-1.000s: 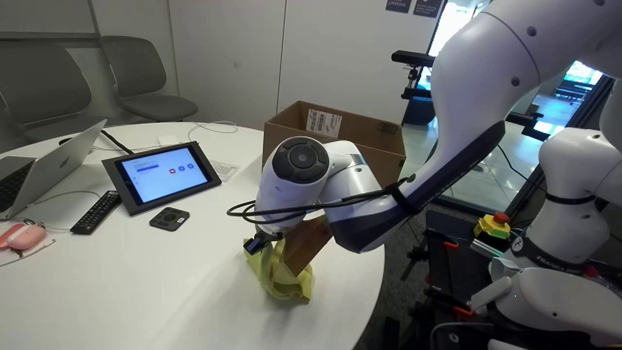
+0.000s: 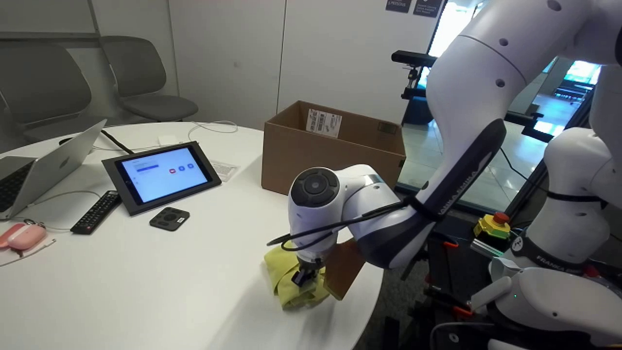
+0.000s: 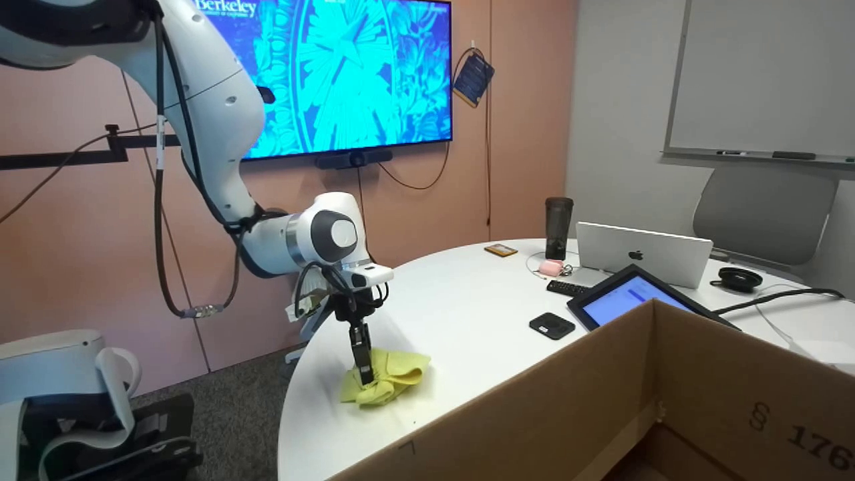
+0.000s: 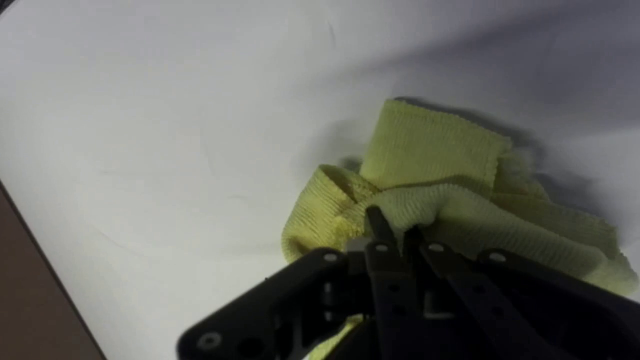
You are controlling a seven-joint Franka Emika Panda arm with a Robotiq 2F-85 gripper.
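A yellow ribbed cloth [image 2: 281, 274] lies bunched on the white round table, close to its edge. My gripper points down at the cloth with its fingers closed together, and in the wrist view the fingertips meet a raised fold of it. In exterior view 2 the gripper [image 3: 366, 378] stands low on the left part of the cloth [image 3: 401, 370]. The fold at the fingertips seems pinched, though the exact contact is hidden by the dark fingers.
An open cardboard box [image 2: 326, 152] stands at the table's far side. A tablet [image 2: 163, 175], a remote [image 2: 96, 212], a small black device [image 2: 169, 218] and a laptop [image 2: 52, 169] occupy the left. The table's middle is bare.
My gripper has come down and toward the table's near right edge. The cloth, earlier partly lifted and draped from the gripper, now lies folded lower on the table.
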